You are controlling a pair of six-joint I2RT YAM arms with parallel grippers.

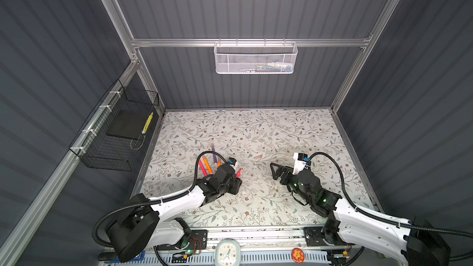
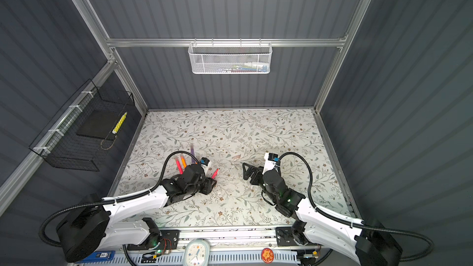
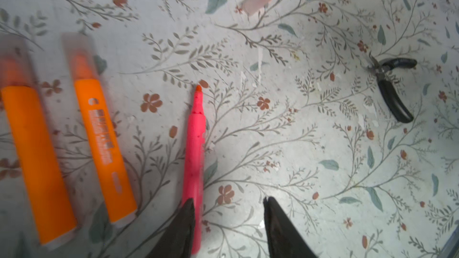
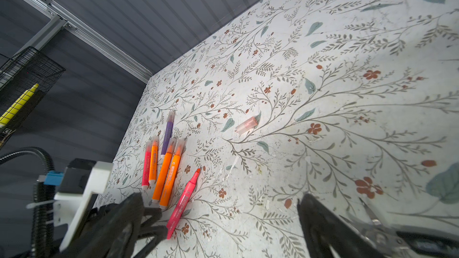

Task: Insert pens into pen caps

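Note:
A pink marker point(image 3: 194, 148) lies uncapped on the table, its tip exposed and pointing away in the left wrist view. My left gripper is over its rear end, one fingertip point(image 3: 188, 231) overlapping the marker in that view and nothing between the fingers, which stand apart. Some way beyond the tip lies a loose, clear pinkish cap point(image 4: 247, 125). To the right of the marker, my right gripper hangs wide open and empty above the table.
Capped orange markers point(image 3: 102, 145), a purple marker point(image 4: 167, 131) and another pink marker point(image 4: 146, 164) lie left of the loose one. A black-handled tool point(image 3: 393, 90) rests on the table near my right gripper. The back of the table is clear.

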